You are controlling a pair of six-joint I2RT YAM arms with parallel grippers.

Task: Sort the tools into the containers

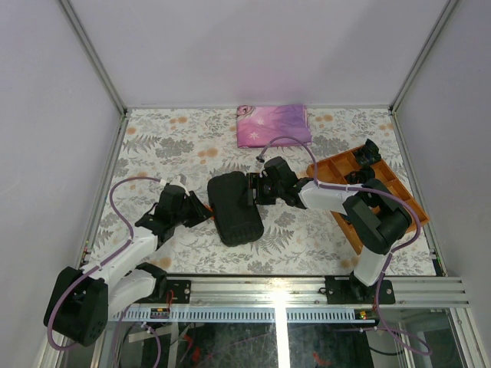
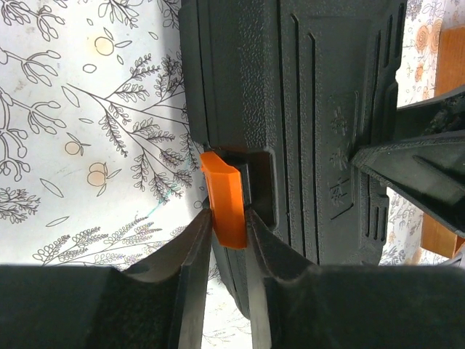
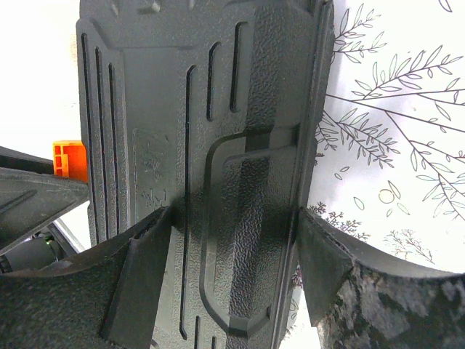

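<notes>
A closed black tool case (image 1: 235,207) lies on the patterned cloth between both arms. At its left side my left gripper (image 1: 209,213) points at an orange latch (image 2: 224,196). In the left wrist view the fingertips stand close on both sides of the latch's lower end, with a narrow gap between the fingers; whether they press on it is unclear. My right gripper is shut on the case's right edge, one finger over the ridged lid and the other along the outer side. The inside of the case is hidden.
An orange compartment tray (image 1: 331,170) with black items in it stands at the right, partly beneath the right arm. A folded pink-purple cloth (image 1: 272,126) lies at the back. The back left of the table is free.
</notes>
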